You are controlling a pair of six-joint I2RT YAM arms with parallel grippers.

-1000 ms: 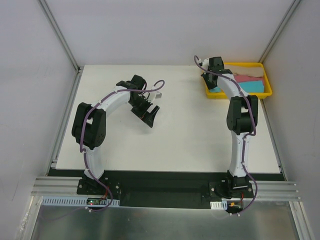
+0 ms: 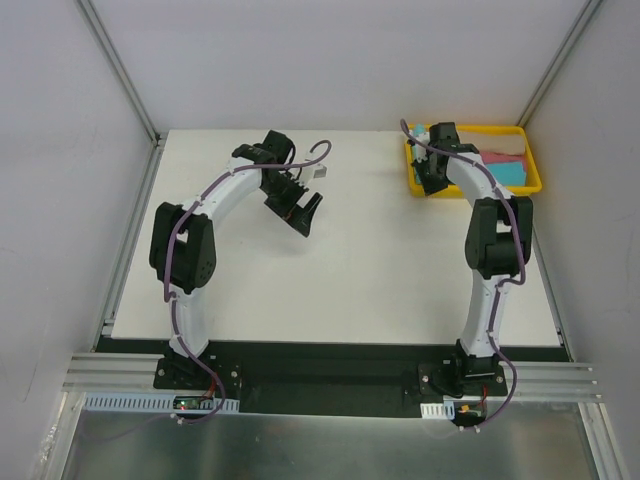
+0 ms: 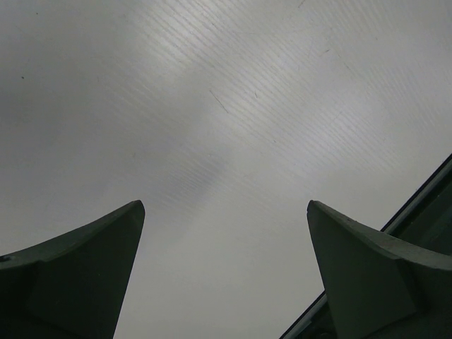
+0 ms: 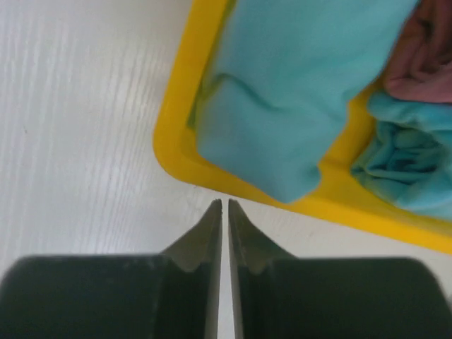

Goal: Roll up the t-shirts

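Note:
A yellow bin (image 2: 534, 165) at the far right of the table holds the t shirts, lying side by side: a beige shirt (image 2: 495, 143), a reddish shirt (image 2: 502, 158) and a teal shirt (image 2: 509, 174). In the right wrist view a light blue shirt (image 4: 272, 99) lies along the bin's left end, one corner resting on the near rim. My right gripper is over that rim, fingertips close together with a thin gap and nothing visible between them. Wide apart and empty, the fingers of my left gripper are over bare table.
The white table (image 2: 350, 270) is bare across its middle and front. A dark gap (image 2: 320, 380) runs along the near edge. Walls close in the left, right and back sides.
The right gripper moved a little right and nearer, to the bin's near left corner. My left arm has barely shifted.

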